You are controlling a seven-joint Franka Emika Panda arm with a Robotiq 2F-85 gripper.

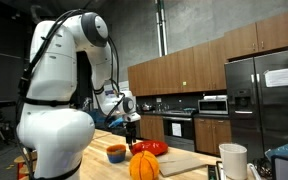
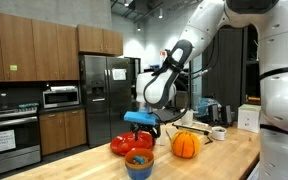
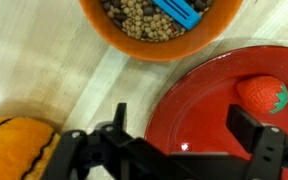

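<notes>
My gripper stands open above the table, its dark fingertips apart and nothing between them. Below and to its right in the wrist view is a red plate (image 3: 199, 105) with a strawberry (image 3: 261, 94) lying on it, near the right fingertip. A bowl (image 3: 146, 47) with an orange inside holds brown and tan pieces and a blue object (image 3: 180, 12); it sits at the top of that view. From outside the bowl looks blue (image 2: 139, 171). An orange soft toy with black lines (image 3: 14, 148) is at the lower left of the wrist view.
A white mug (image 1: 233, 160) stands to the right of the soft toy in exterior view 1. Bare wooden table shows between bowl, plate and soft toy. Cabinets and a dark refrigerator (image 1: 260, 100) are far behind.
</notes>
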